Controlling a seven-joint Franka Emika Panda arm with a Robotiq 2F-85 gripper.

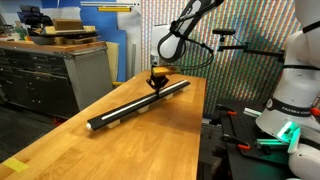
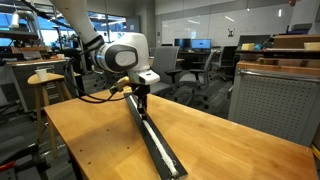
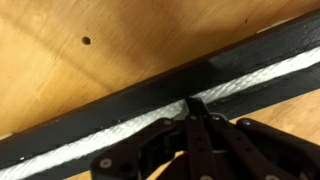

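Observation:
A long black rail [image 1: 120,115] with a white strip along its top lies diagonally on the wooden table. My gripper [image 1: 155,91] points down at the rail, past its midpoint toward the far end. From the other side, the gripper [image 2: 142,116] stands over the same rail [image 2: 162,150]. Seen up close, the white strip [image 3: 100,140] looks woven and sits between the rail's black sides. The gripper's fingertips [image 3: 195,104] are together at the strip, with nothing plainly visible between them. Whether they press on the strip is hard to see.
Bare wooden tabletop [image 1: 130,150] spreads out in front of the rail. The white base of my own arm [image 1: 290,105] stands at the right edge. A stool [image 2: 45,90] and office chairs [image 2: 205,70] are behind the table.

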